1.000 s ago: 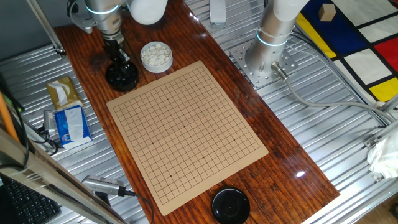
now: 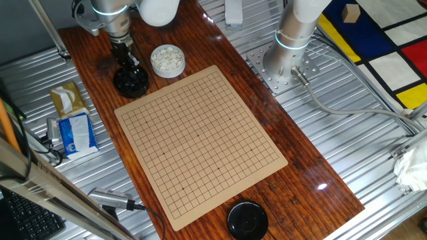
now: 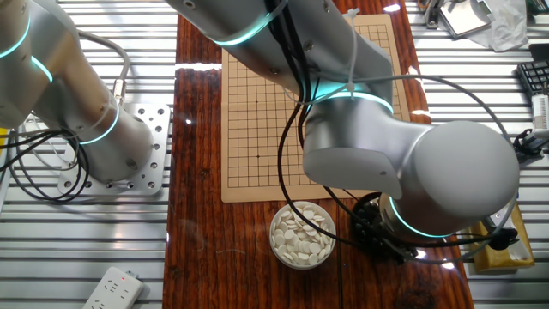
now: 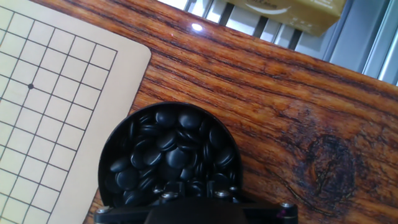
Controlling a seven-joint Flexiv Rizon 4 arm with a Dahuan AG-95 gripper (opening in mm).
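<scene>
My black gripper reaches down over the near part of a round black bowl [image 4: 104,155] full of black stones [image 4: 177,158]. Its two fingertips stand apart in the wrist view, with dark stones showing in the gap; black on black makes contact hard to judge. From exterior view 1, the gripper [image 2: 131,67] is low at the bowl [image 2: 130,90]. The tan grid board [image 2: 197,143] lies flat beside it, with no stones on it. Exterior view 2 has the arm covering the gripper and part of the bowl.
A white bowl of white stones [image 2: 167,61] stands close to the black bowl. A black round dish [image 2: 247,220] sits beyond the board's opposite edge. Tissue packs [image 2: 79,135] lie off the wooden table [image 2: 313,193], whose surface beside the board is clear.
</scene>
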